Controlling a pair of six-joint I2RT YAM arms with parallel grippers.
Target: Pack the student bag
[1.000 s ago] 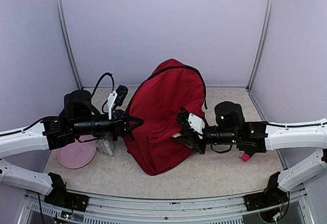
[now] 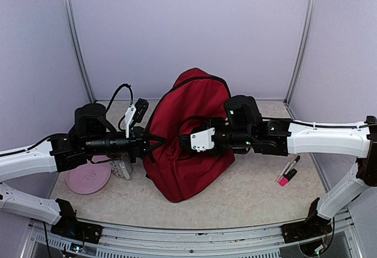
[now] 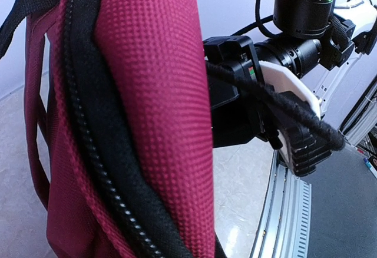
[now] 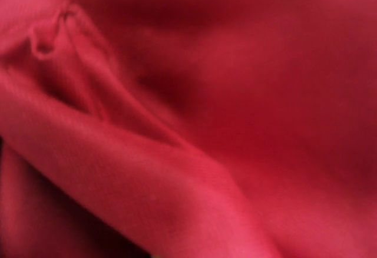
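The red student bag (image 2: 194,108) stands upright in the middle of the table, its front pocket (image 2: 185,178) facing me. At the bag's left side my left gripper (image 2: 160,142) is shut against the cloth; whether a fold is pinched between its fingers is hidden. The bag's zipped edge (image 3: 112,152) fills the left wrist view's left half. My right gripper (image 2: 184,142) reaches into the front pocket's opening from the right, shut on a small beige thing whose tip is now out of sight. Only blurred red cloth (image 4: 194,193) shows in the right wrist view.
A pink plate (image 2: 88,178) lies at the left, with a clear patterned cup (image 2: 121,168) beside it, under the left arm. Two markers (image 2: 288,177) lie at the right, one with a pink end. The table's front strip is clear.
My right gripper has moved left and up, deeper into the front pocket. The beige thing at its fingertips has gone out of sight. The left arm and the bag's base have stayed put.
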